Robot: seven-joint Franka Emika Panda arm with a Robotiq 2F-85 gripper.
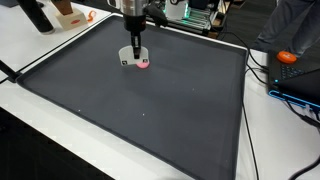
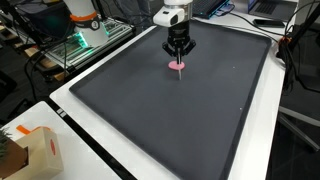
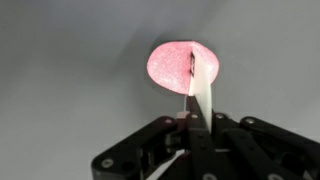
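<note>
A flattened pink lump [image 3: 170, 66], possibly dough, lies on the dark grey mat. My gripper is shut on a thin white blade-like piece [image 3: 203, 83], which juts out over the right part of the lump in the wrist view. In exterior view 2 the gripper [image 2: 180, 50] points downward and the thin piece reaches down at the pink lump [image 2: 176, 65]. In exterior view 1 the white piece held in my gripper stands at the pink lump [image 1: 142, 65]. Whether the blade goes through the lump cannot be told.
The dark mat [image 1: 140, 100] is bare around the lump, with wide free room in front. A tablet-like device [image 1: 297, 83] and cables lie on the right. In exterior view 2 a wooden block with a white side [image 2: 45, 155] stands at the near left corner.
</note>
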